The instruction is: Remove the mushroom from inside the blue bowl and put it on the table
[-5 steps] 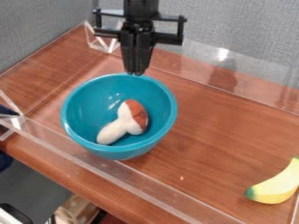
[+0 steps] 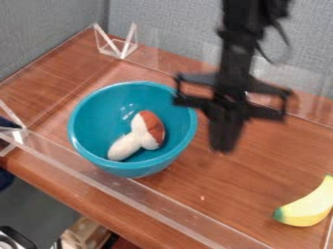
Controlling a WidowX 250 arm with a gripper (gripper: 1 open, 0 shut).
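Observation:
The mushroom (image 2: 136, 137), white-stemmed with a reddish-brown cap, lies on its side inside the blue bowl (image 2: 92, 117). The bowl stands on the wooden table (image 2: 215, 195), left of centre. My dark gripper (image 2: 225, 146) hangs just right of the bowl, clear of the mushroom. It is blurred, and its fingers cannot be told apart, so how far they are spread does not show.
A yellow toy banana (image 2: 307, 203) lies at the right edge of the table. Clear low walls edge the table, with a white bracket (image 2: 116, 42) at the back left corner. Bare wood stretches between bowl and banana.
My gripper has come from behind the bowl, moving right and toward the camera, and now hangs lower at the bowl's right. Bowl, mushroom and banana have stayed put.

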